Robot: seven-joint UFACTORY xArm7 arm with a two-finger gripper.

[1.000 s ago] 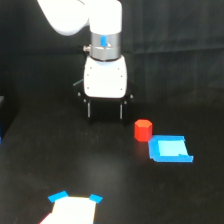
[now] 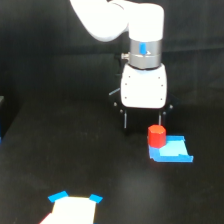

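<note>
A small red block [image 2: 157, 136] stands at the upper left corner of a blue-taped square [image 2: 178, 158] with a pale centre, covering part of that corner. Just behind the block hangs my white gripper [image 2: 142, 119], pointing down. Its two thin dark fingers stand apart, with no object visible between them. The right finger comes down close to the top of the block; whether they touch I cannot tell.
At the front left lies a pale sheet [image 2: 73, 211] with blue tape [image 2: 57, 196] at its corners, cut off by the frame. Most of the dark table [image 2: 60, 140] on the left is clear.
The arm has moved right and somewhat toward the camera. The red block has shifted right, from bare table left of the taped square to its upper left corner.
</note>
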